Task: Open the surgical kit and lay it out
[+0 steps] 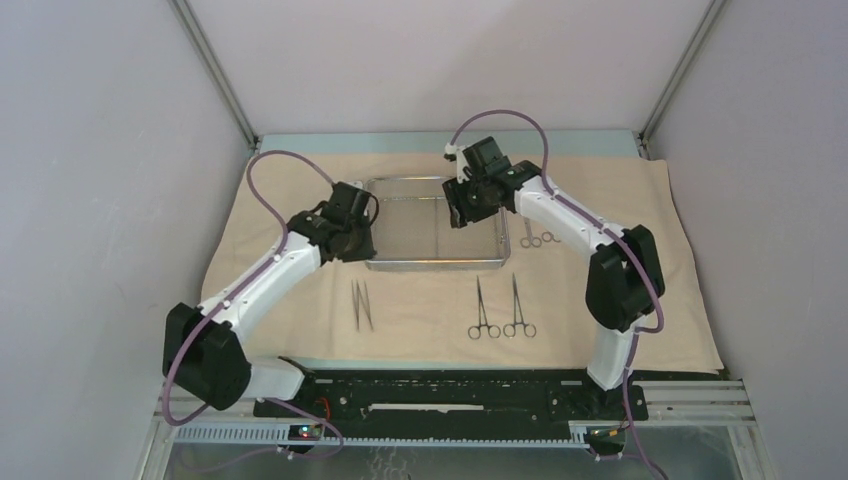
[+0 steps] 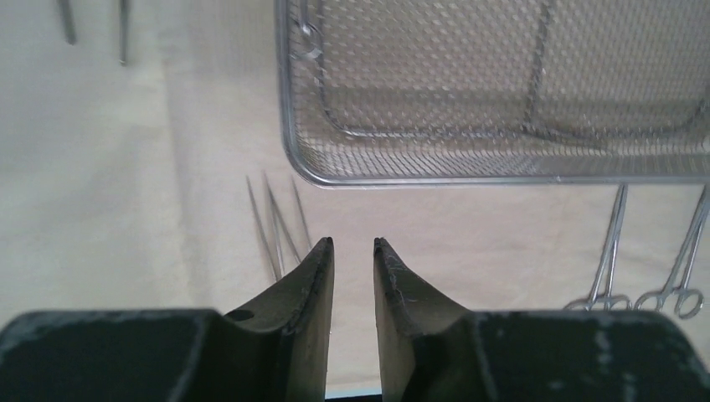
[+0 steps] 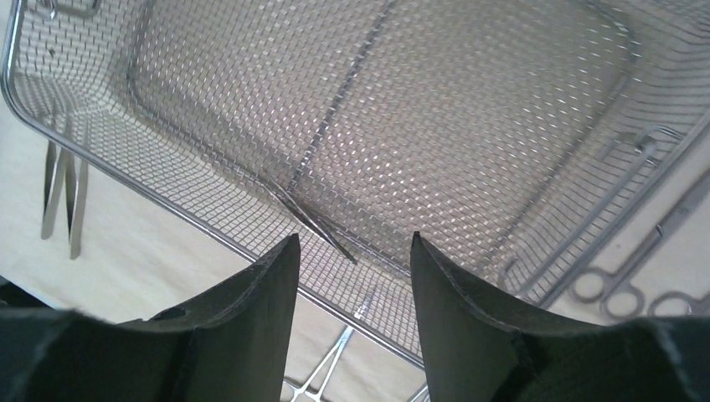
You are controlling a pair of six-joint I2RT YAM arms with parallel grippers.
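The wire-mesh basket (image 1: pixel 437 265) lies on the cream drape; only a dark thin strip (image 3: pixel 311 221) shows along its near inner wall. My left gripper is open, empty between its fingers, and hangs at the basket's left edge. Over the basket's right half, my right gripper also stands open and empty. Tweezers (image 1: pixel 361 305) lie on the drape near the basket's front left corner. Two clamps (image 1: pixel 481 310) rest in front of the basket. Ringed instruments (image 1: pixel 530 238) lie to its right, partly behind the right arm.
More thin instruments (image 2: pixel 123 33) lie on the drape left of the basket, partly cut off in the left wrist view. A handle (image 3: pixel 586 222) runs along the basket's right end. The drape's front middle (image 1: pixel 420 320) has two clamps on it.
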